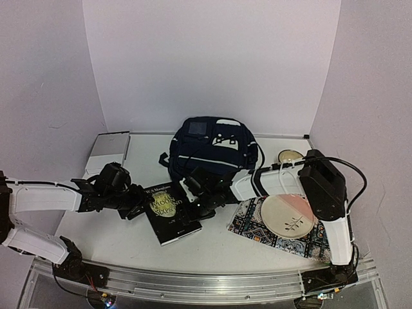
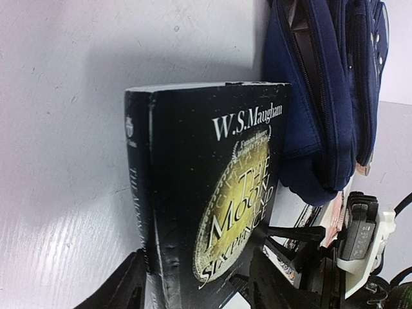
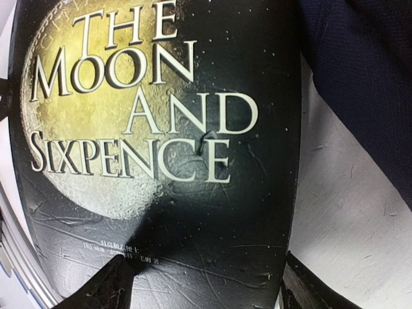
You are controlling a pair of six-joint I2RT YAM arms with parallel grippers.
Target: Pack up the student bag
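Note:
A black book with a yellow moon on its cover lies on the table in front of the dark blue backpack. My left gripper is low at the book's left, spine side. In the left wrist view its fingers stand apart, one beside the spine and the other before the cover. Across the book's right part reaches my right gripper. The right wrist view has its fingers wide apart with the cover below. Contact between fingertips and book is hidden in both wrist views.
A patterned mat with a round plate lies on the right, partly under the right arm. A small bowl stands behind that arm. A grey-white flat case is at the back left. Table front left is clear.

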